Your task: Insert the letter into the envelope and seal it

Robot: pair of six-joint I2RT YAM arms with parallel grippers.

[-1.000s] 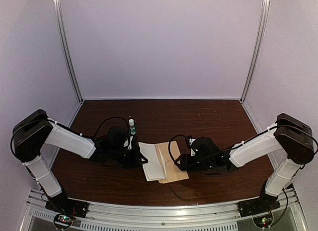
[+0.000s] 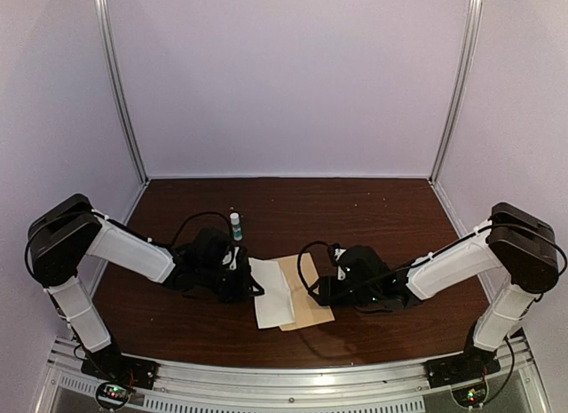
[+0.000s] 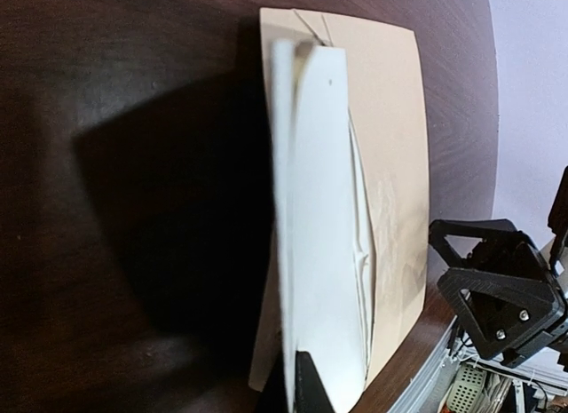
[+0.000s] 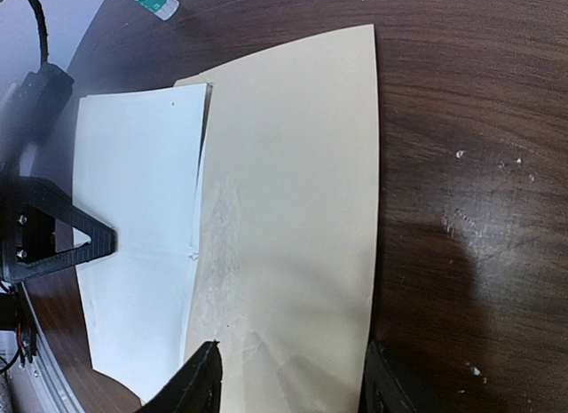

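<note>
The white folded letter lies over the left part of the tan envelope. In the left wrist view my left gripper is shut on the raised left edge of the letter. The letter's right edge meets a crease or opening in the envelope; how far it reaches inside is hidden. In the right wrist view my right gripper is part open. One finger is over the envelope, the other just beyond its right edge.
A glue stick with a white cap lies behind the letter. Bare dark table stretches behind and to the right of the envelope. The two grippers face each other closely across the papers.
The letter has shifted slightly toward the front edge, and its right edge looks flatter against the envelope. The envelope has slid a little to the left. Both arms have barely moved.
</note>
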